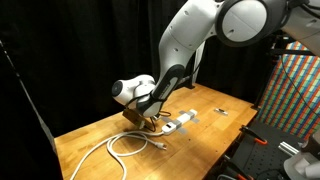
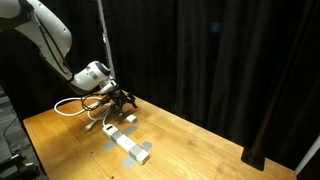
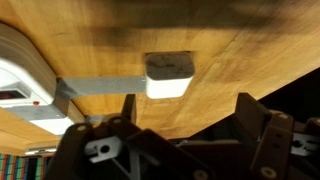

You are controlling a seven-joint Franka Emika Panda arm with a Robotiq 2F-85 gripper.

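Note:
In the wrist view a small white block with a dark grey top lies on the wooden table, centred ahead of my gripper. The black fingertips stand wide apart with nothing between them. From exterior view 1 the gripper points down, low over the table near the white cable, and the arm hides the block there. Exterior view 2 shows the gripper just behind the white power strip; whether it touches anything is hard to tell.
The white power strip is taped to the table, and its white cable loops toward the front left. Grey tape runs beside the block. Black curtains close off the back. In exterior view 2 the table's right side is clear.

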